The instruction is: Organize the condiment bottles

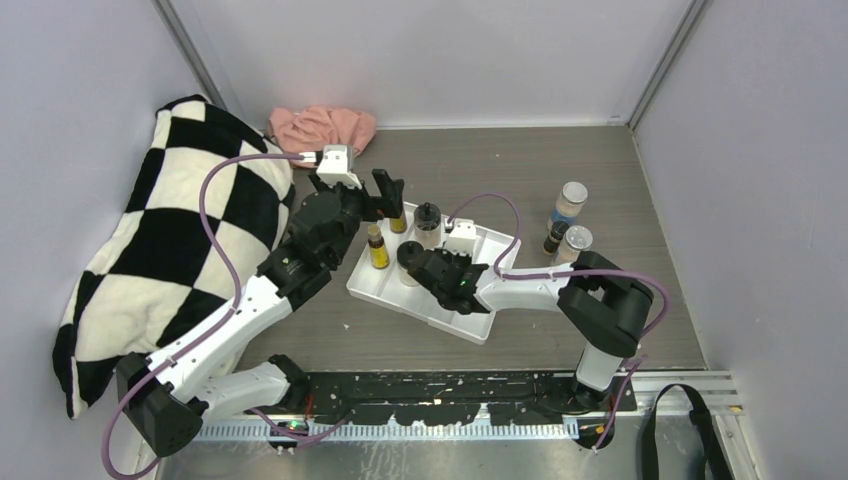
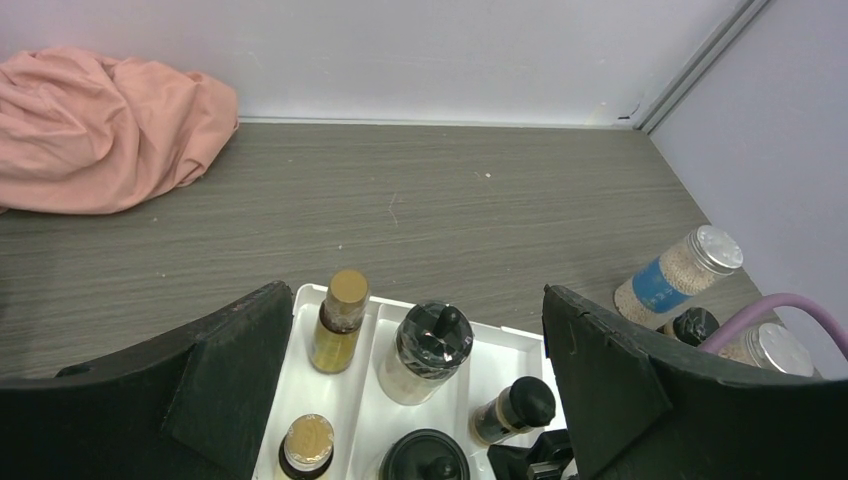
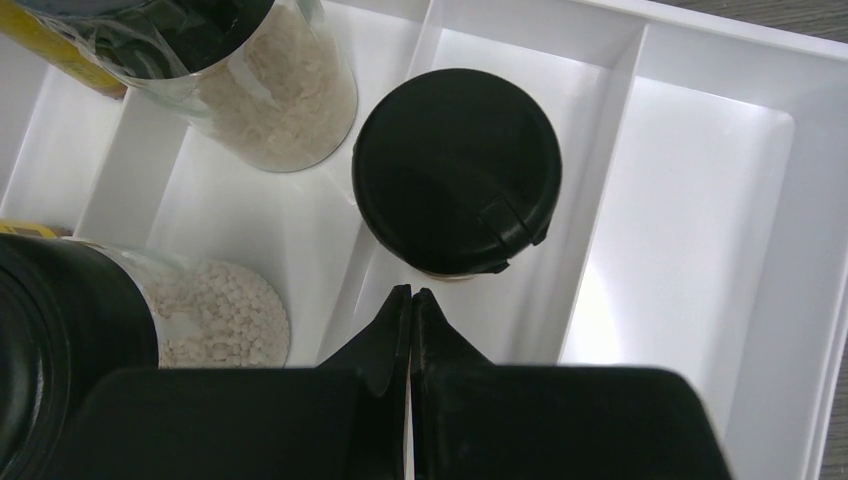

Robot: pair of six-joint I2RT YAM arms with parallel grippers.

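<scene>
In the top view a white tray (image 1: 365,288) holds two yellow bottles (image 1: 378,250) and two black-capped jars of white grains (image 1: 408,257) in its left compartments. A smaller black-capped bottle (image 3: 455,170) stands in a narrow compartment in the right wrist view, just ahead of my right gripper. The fingers of that gripper are together, apart from the cap, and nothing shows between them. Above the tray's back left, my left gripper is open and empty. Outside the tray at right are a blue-labelled bottle (image 1: 567,205), a small black-capped bottle (image 1: 555,237) and a silver-capped jar (image 1: 573,242).
The tray's rightmost compartment (image 3: 680,230) is empty in the right wrist view. A pink cloth (image 1: 318,130) lies at the back left, and a checkered pillow (image 1: 190,230) leans at the left. Bare tabletop (image 1: 480,160) stretches behind the tray.
</scene>
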